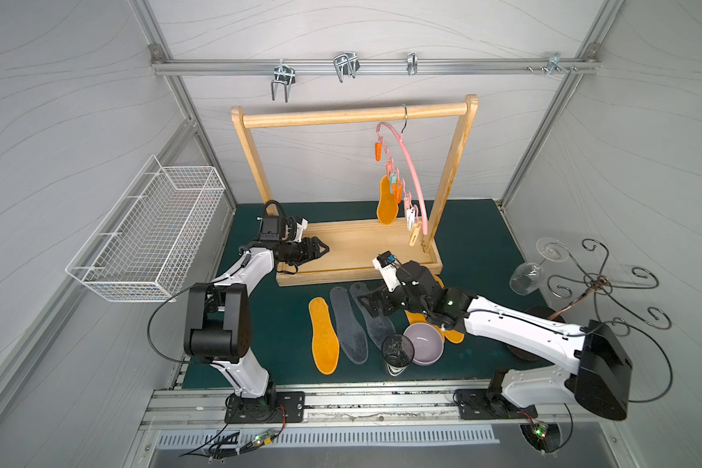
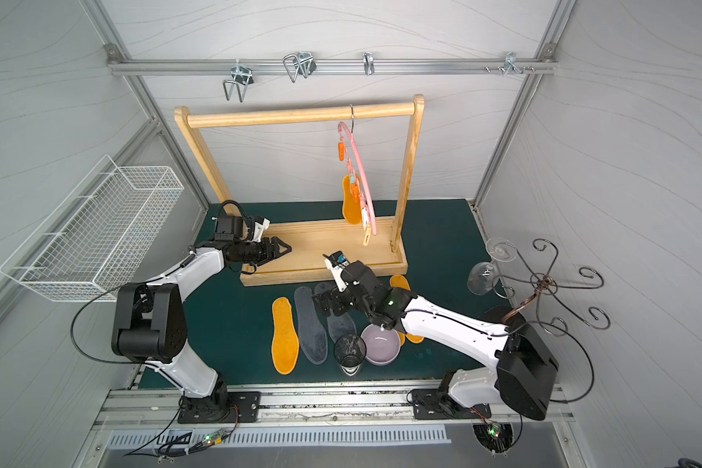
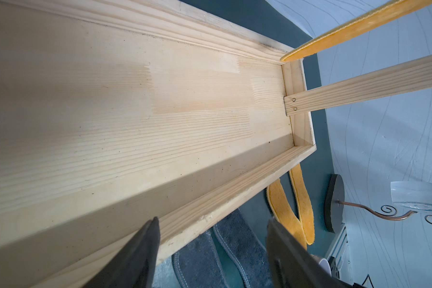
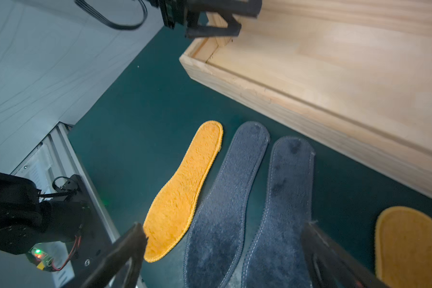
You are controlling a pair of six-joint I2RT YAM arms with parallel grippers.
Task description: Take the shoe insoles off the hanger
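One yellow insole (image 1: 387,201) hangs clipped to the pink hanger (image 1: 413,167), which hooks over the wooden rack's bar. On the green mat lie a yellow insole (image 4: 184,189), two dark grey insoles (image 4: 225,211) side by side, and two more yellow insoles (image 3: 289,211) partly hidden by the right arm in the top views. My left gripper (image 1: 323,248) is open and empty above the rack's left base, apart from the hanging insole. Over the grey insoles, my right gripper (image 1: 374,305) stands open with nothing between its fingers.
A grey-purple bowl (image 1: 423,344) and a dark glass (image 1: 397,353) stand at the front, near the right arm. The rack's base tray (image 1: 358,274) is empty. To the right is a curly metal stand (image 1: 596,282) with one glass; a white wire basket (image 1: 152,226) hangs left.
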